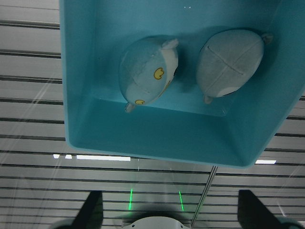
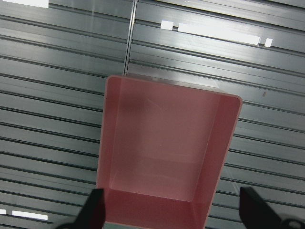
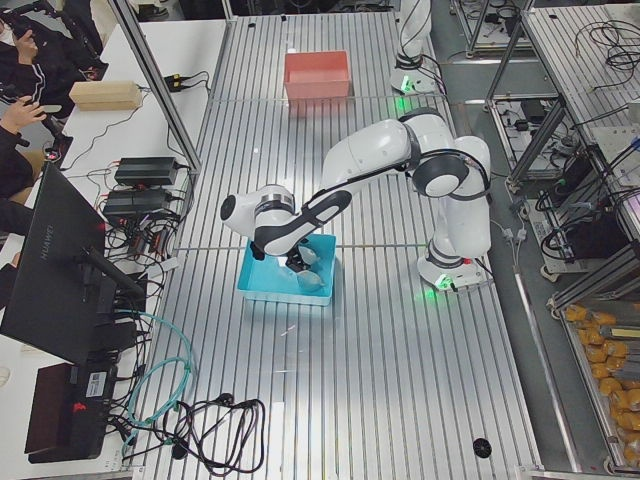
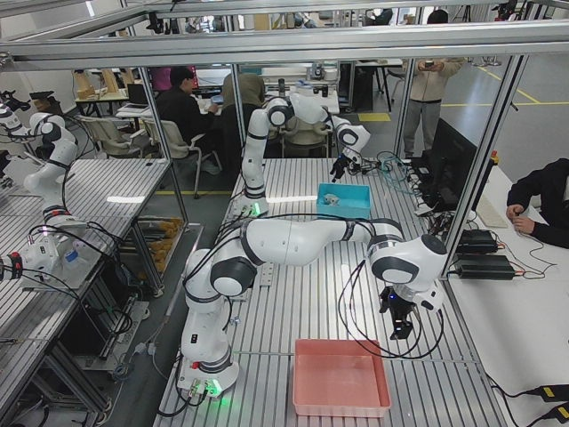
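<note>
Two small plush toys lie in a blue bin (image 3: 285,290): a light blue one with yellow marks (image 1: 143,71) and a greyer one (image 1: 229,62). My left gripper hangs open above the bin, empty, its fingers at the bottom corners of the left wrist view. My right gripper stands open and empty above an empty pink bin (image 2: 157,143), seen in the right wrist view and at the front of the camera right view.
A monitor (image 3: 60,270), power boxes and cables line one side of the ribbed metal table (image 3: 360,370). The table between and around the two bins is mostly clear, apart from cables.
</note>
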